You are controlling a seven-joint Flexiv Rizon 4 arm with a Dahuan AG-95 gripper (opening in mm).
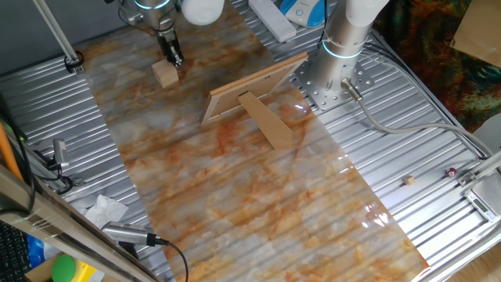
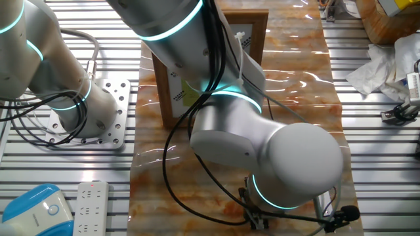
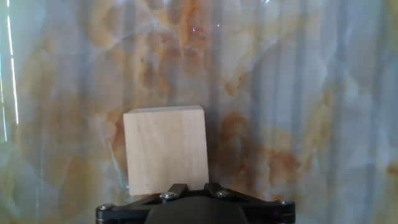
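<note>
A plain pale wooden block (image 3: 166, 152) rests on the marbled sheet, directly ahead of my gripper in the wrist view. The dark fingers are drawn in close, leaving only a narrow gap, and they overlap the block's lower edge in that view. The block is wider than this gap and does not sit between them. From exterior view 1, the block (image 1: 165, 74) appears just beside the fingertips of my gripper (image 1: 177, 60). Exterior view 2 hides the block behind the arm.
A wooden picture frame (image 1: 254, 88) stands tilted on its rear support (image 1: 268, 124), near my arm's base (image 1: 333, 82). A power strip (image 1: 272, 19) and a blue-white device (image 1: 304, 11) lie at the back. Most of the marbled sheet (image 1: 258, 211) toward the front is bare.
</note>
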